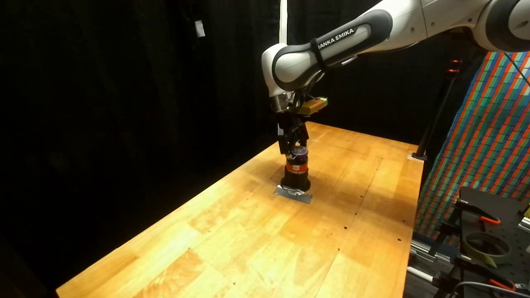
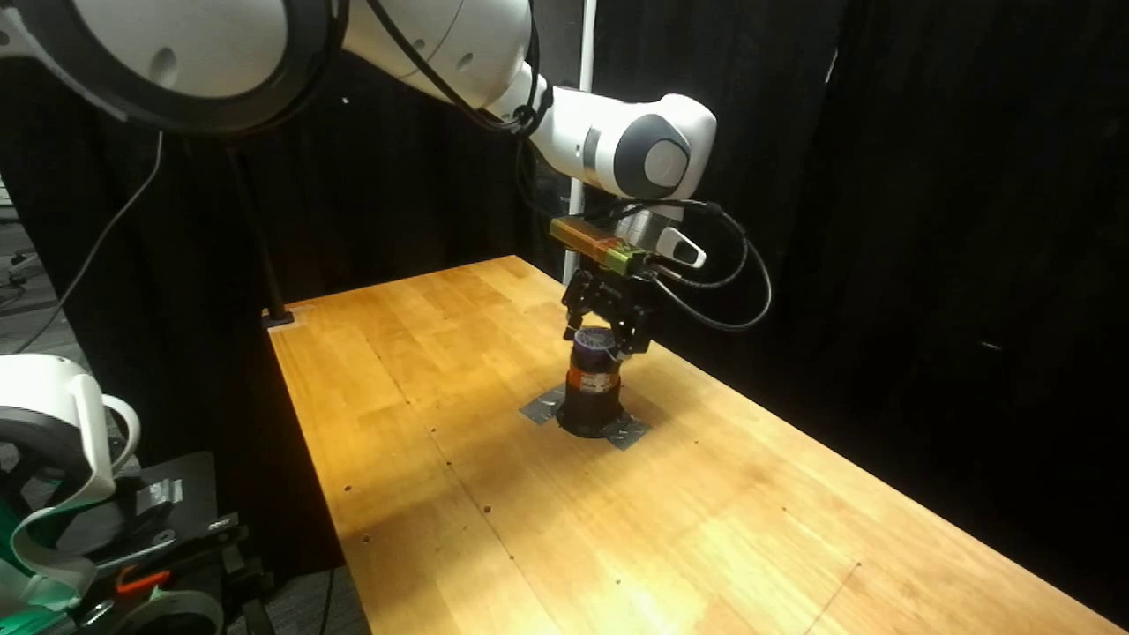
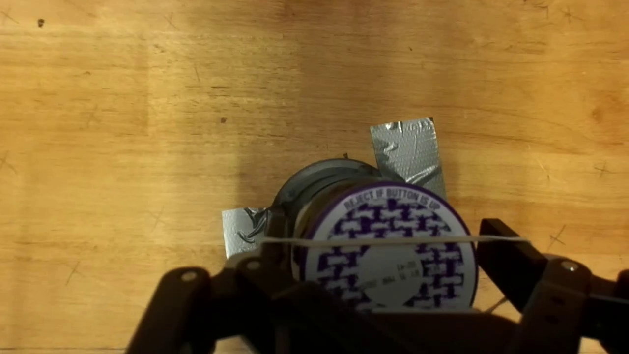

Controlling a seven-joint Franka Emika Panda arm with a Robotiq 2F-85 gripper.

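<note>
A dark jar [image 1: 297, 169] with an orange-red label stands upright in a black round base [image 2: 590, 422] on the wooden table. Its lid [image 3: 392, 277], white with a purple pattern, faces up in the wrist view. My gripper [image 1: 294, 147] points down over the jar, fingers wide apart. One dark finger [image 3: 513, 259] is at the lid's right side, close to its rim; the other finger [image 3: 274, 245] is on the left. A thin pale band [image 3: 377, 241] stretches between the fingers across the lid. Whether either finger touches the lid is hard to tell.
Strips of silver tape [image 3: 410, 153] lie at the base, extending onto the wooden table [image 1: 238, 233]. The tabletop around the jar is otherwise clear. A black side bench [image 1: 497, 223] with clamps stands beyond the table's right edge in exterior view 1.
</note>
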